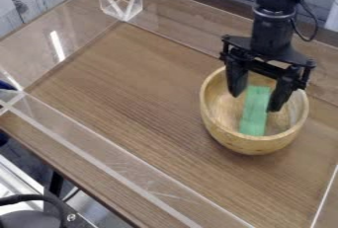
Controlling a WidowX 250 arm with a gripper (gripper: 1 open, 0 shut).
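A light wooden bowl (223,128) sits on the right part of the wooden table, holding a green elongated object (255,117). My gripper (263,87) is over the bowl's back part, open, with its black fingers spread to either side above the upper end of the green object. Whether the fingertips touch anything is hard to tell.
The wooden table (106,104) is clear to the left and front of the bowl. A small clear plastic piece (121,3) stands near the back left edge. Dark equipment (34,214) is at the lower left corner.
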